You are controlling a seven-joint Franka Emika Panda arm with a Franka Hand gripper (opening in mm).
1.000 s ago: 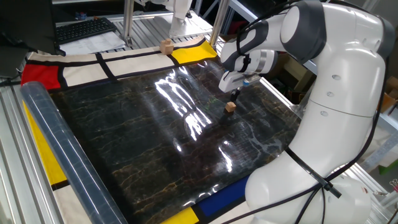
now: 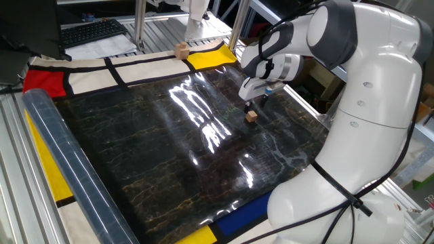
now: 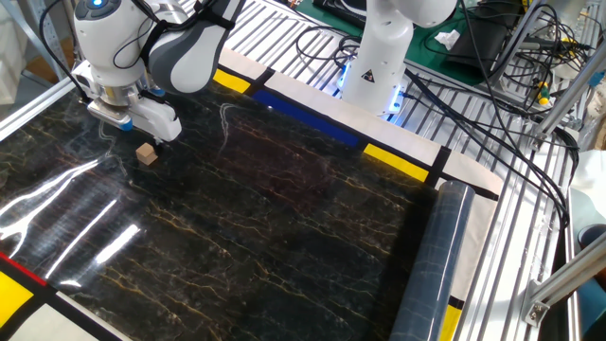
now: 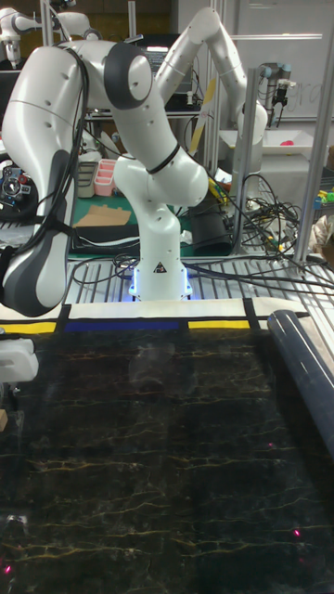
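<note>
A small wooden cube (image 2: 251,116) lies on the dark marble-patterned sheet (image 2: 142,149), near the arm's side. In exterior view 2 the same cube (image 3: 146,154) sits just in front of the gripper's hand. My gripper (image 2: 255,105) is low over the sheet, directly behind the cube as seen in exterior view 1. Its dark fingers (image 2: 247,108) are spread apart, with nothing visible between them. Whether a finger touches the cube I cannot tell. Exterior view 3 has only part of the hand and a sliver of the cube (image 4: 2,419) at its left edge.
Another wooden block (image 2: 181,51) stands on the white border at the far side. A rolled clear sheet (image 2: 74,163) runs along the left edge. A second white arm (image 3: 377,57) stands beyond the table's edge. The middle of the dark sheet is clear.
The fingers, close together a second ago, have spread apart. The cube and the arm look unmoved.
</note>
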